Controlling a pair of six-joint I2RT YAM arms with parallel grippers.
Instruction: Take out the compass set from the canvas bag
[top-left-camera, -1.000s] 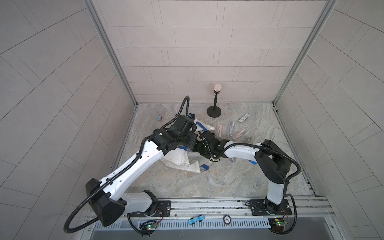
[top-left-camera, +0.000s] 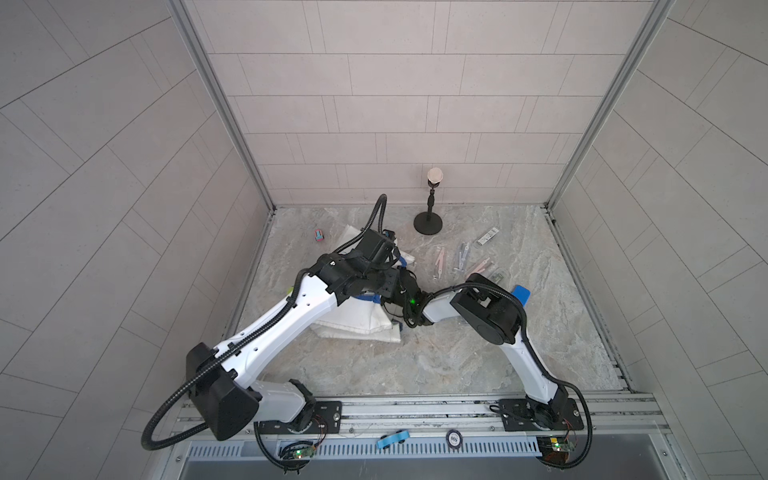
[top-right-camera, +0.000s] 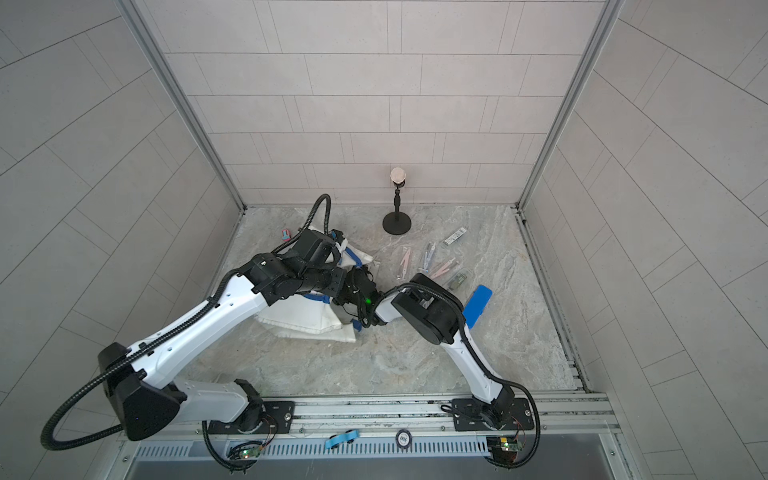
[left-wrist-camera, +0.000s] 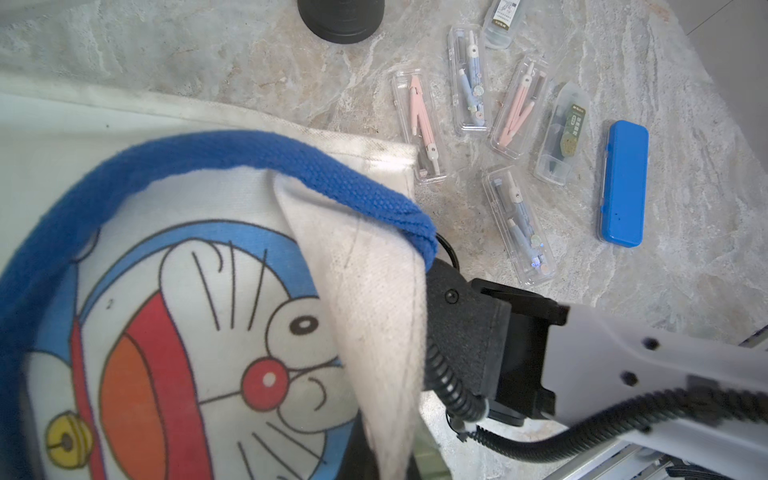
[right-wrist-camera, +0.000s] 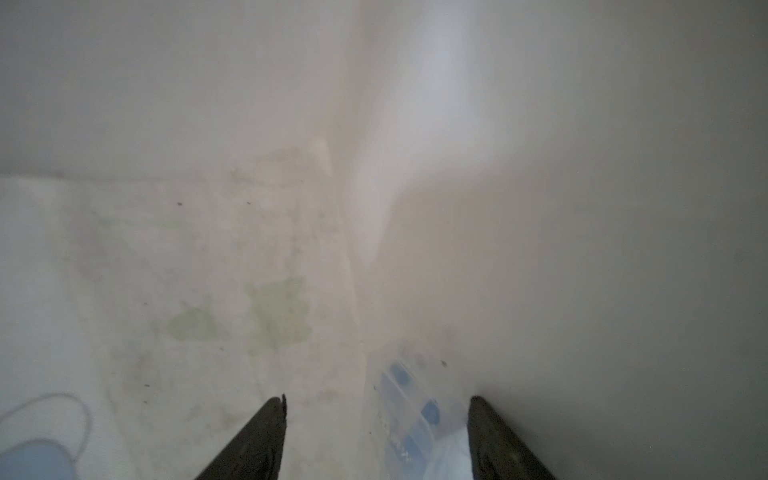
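The white canvas bag lies at the left, printed with a cartoon face and blue handle. My left gripper is over it; in the left wrist view its fingers are mostly hidden by a fold of canvas, hard to make out. My right gripper is inside the bag, fingers apart, with a clear plastic case with blue parts, likely a compass set, between them against the cloth.
Several compass sets and clear cases lie on the table right of the bag, beside a blue case. A black stand stands at the back. The table's front is mostly clear.
My right arm has shifted and rotated toward the bag, lower at the wrist. My left arm has moved slightly right.
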